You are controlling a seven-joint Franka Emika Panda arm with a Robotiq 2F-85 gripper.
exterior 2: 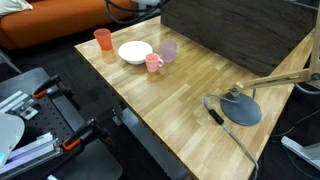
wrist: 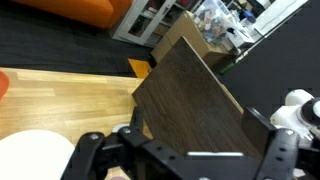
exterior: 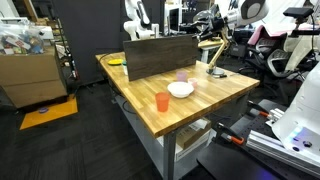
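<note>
High above the far right of the table, my gripper (exterior: 212, 28) shows small in exterior view 1. In the wrist view its dark fingers (wrist: 88, 152) stand wide apart, with nothing held between them. An orange cup (exterior 2: 103, 39) stands near the table's end, beside a white bowl (exterior 2: 135, 52). Close to the bowl are a pink mug (exterior 2: 154, 62) and a translucent purple cup (exterior 2: 168, 50). The wrist view catches only part of the white bowl (wrist: 35, 155) at lower left and the orange cup's edge (wrist: 3, 80).
A dark upright panel (exterior: 160, 57) runs along the table's back edge. At the other end, a lamp's round grey base (exterior 2: 238, 108) and wooden arm (exterior 2: 276, 77) stand beside a cable (exterior 2: 232, 135). The wooden tabletop (exterior 2: 165, 105) is clear in front.
</note>
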